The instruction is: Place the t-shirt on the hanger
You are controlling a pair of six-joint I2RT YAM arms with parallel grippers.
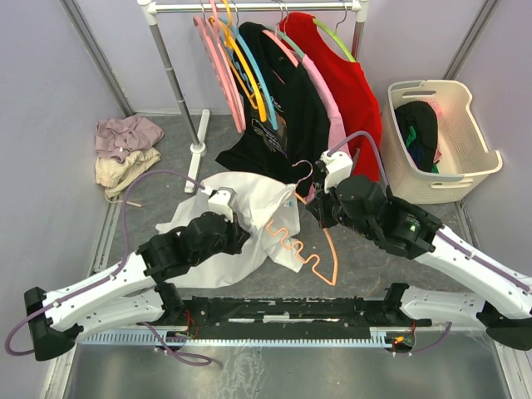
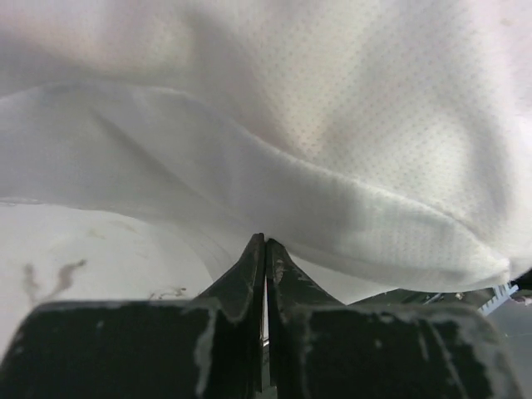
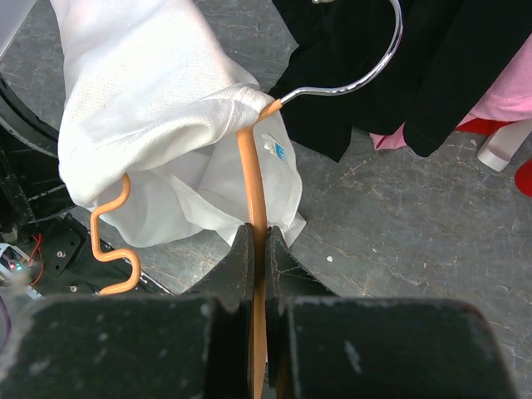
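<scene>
The white T-shirt [image 1: 199, 266] is held bunched up in front of the rack, with an orange hanger [image 1: 331, 258] partly inside its gathered collar area; the steel hook [image 3: 382, 58] sticks out of the fabric. My left gripper is shut on the white cloth, which fills most of the left wrist view. My right gripper is shut on the hanger's orange arm, just below where it passes out from under the cloth. The hanger's wavy part [image 3: 118, 283] hangs out beside the shirt.
A rack [image 1: 191, 8] with coloured hangers and black, pink and red garments stands at the back. A laundry basket [image 1: 453, 183] is at the right, folded clothes [image 1: 125, 140] at the left. Bare floor shows right of the hanger.
</scene>
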